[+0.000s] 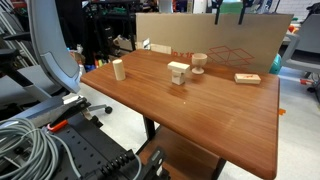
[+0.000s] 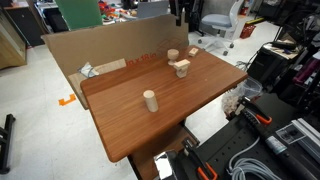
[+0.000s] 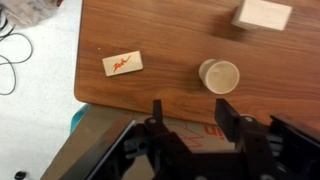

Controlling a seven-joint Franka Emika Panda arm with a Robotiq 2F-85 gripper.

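Note:
My gripper is at the top of exterior view 1, well above the tabletop, its two dark fingers apart with nothing visible between them. Below and slightly right of it, a flat pale block rests on the table near the right edge. The wrist view shows a red mark on top of this flat block. A pale cup stands to its left; from above, the cup shows a round top.
A pale block-like object stands left of the cup. Farther left is an upright cylinder. A cardboard panel rises behind the table. The table's near right part is clear.

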